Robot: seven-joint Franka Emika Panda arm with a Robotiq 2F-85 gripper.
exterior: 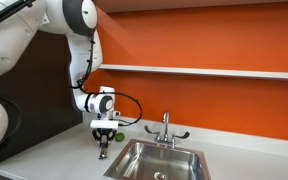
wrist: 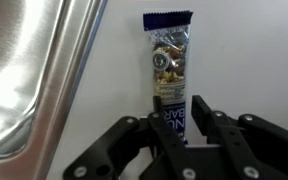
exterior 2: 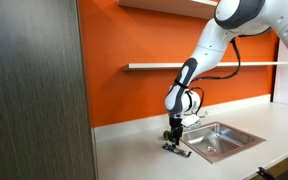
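Observation:
A snack bar (wrist: 170, 70) in a clear wrapper with dark blue ends lies lengthwise ahead of my gripper in the wrist view. Its near end runs between the two fingers, which are shut on it. Exterior view 1 has the gripper (exterior: 105, 136) low over the counter, left of the sink, with the bar (exterior: 103, 153) just beneath it. From the other side, the bar (exterior 2: 178, 151) shows as a dark strip at the gripper, close to the counter. Whether its underside touches the counter I cannot tell.
The steel sink (exterior: 195, 159) with its faucet (exterior: 166, 126) lies right of the gripper. A green object (exterior: 120, 137) stands behind the gripper. The counter (exterior: 49, 160) to the left is clear, and a shelf (exterior: 204, 72) runs along the orange wall above.

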